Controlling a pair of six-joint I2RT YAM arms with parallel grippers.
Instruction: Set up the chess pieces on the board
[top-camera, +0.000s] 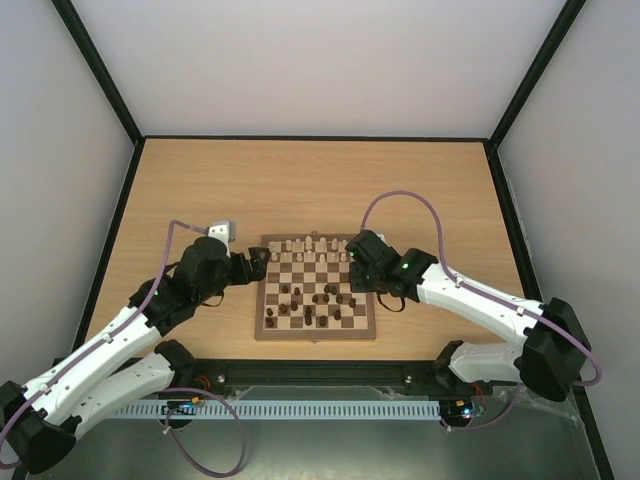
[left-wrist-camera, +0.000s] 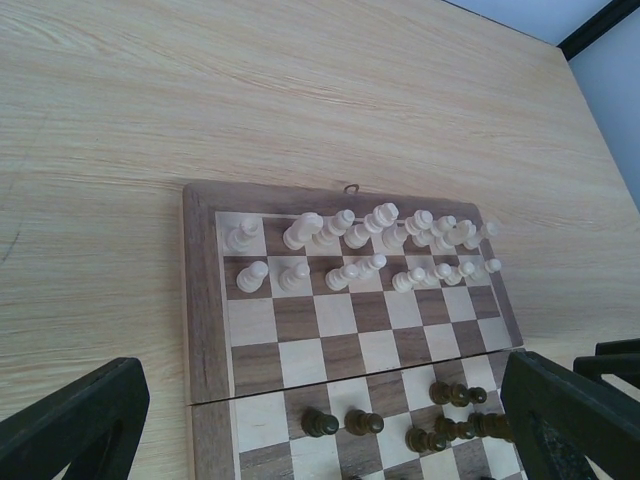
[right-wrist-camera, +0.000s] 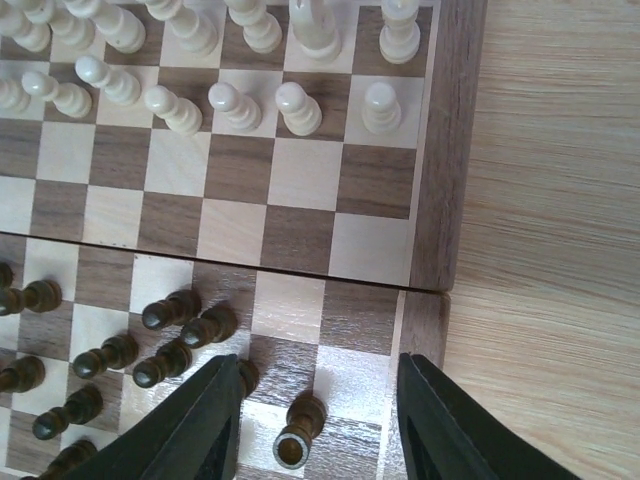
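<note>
White chess pieces (left-wrist-camera: 371, 226) stand in two rows along the far edge of the wooden board (top-camera: 315, 335). Dark pieces (left-wrist-camera: 364, 422) are scattered upright over its near half. At the board's right side, my right gripper hangs above the near half, its fingers part open and empty. A dark piece with a hollow, rook-like top (right-wrist-camera: 300, 430) shows between those fingers, standing on the board below them. Another dark piece is partly hidden by the left finger (right-wrist-camera: 205, 425). My left gripper (top-camera: 262, 258) is over the board's left edge, wide open and holding nothing.
A fold seam (right-wrist-camera: 250, 267) crosses the middle of the board. Bare squares lie between the white rows and the dark pieces. The table (top-camera: 300, 180) is clear behind the board and on both sides.
</note>
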